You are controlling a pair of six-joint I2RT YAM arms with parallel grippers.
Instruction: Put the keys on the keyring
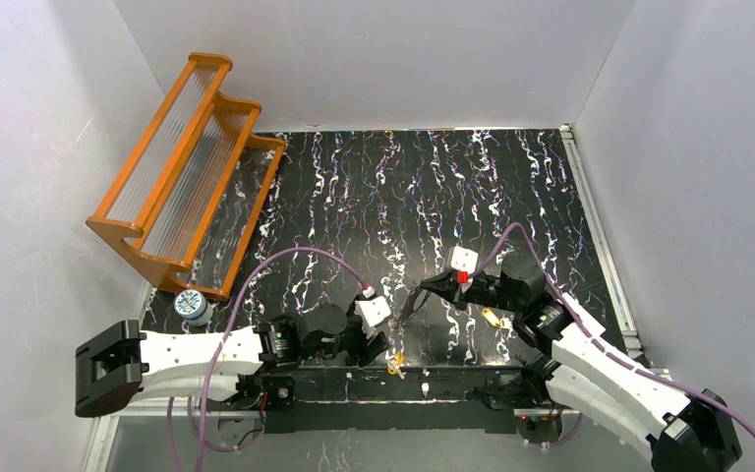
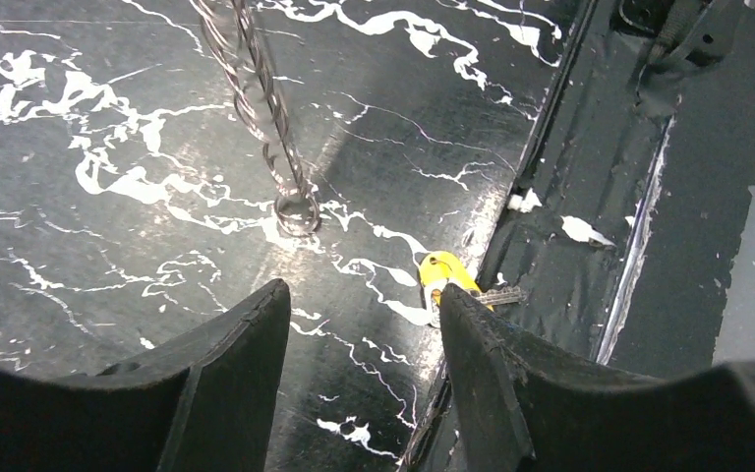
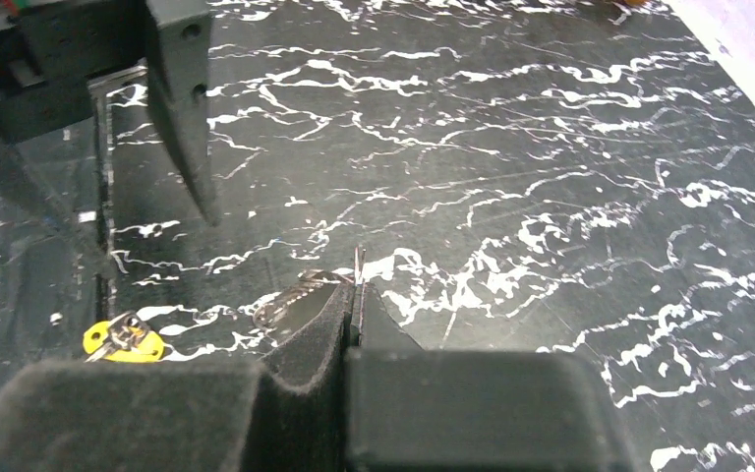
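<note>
The wire coil keyring (image 1: 410, 305) hangs from my right gripper, which is shut on it. In the left wrist view the coil (image 2: 251, 74) dangles downward, its lowest loop over the dark tabletop. A key with a yellow tag (image 2: 444, 267) lies at the table's front edge, the tag on the marbled surface and the metal blade reaching over the dark seam. My left gripper stands open and empty above the table, the tag partly hidden by one of its fingers (image 2: 472, 344). Seen from the right wrist, that key (image 3: 126, 339) lies apart from both grippers.
Another yellow tag (image 1: 491, 317) lies beside the right forearm. A wooden rack (image 1: 202, 177) occupies the back left, with a small round tin (image 1: 193, 306) in front of it. The tabletop's middle and back are otherwise bare.
</note>
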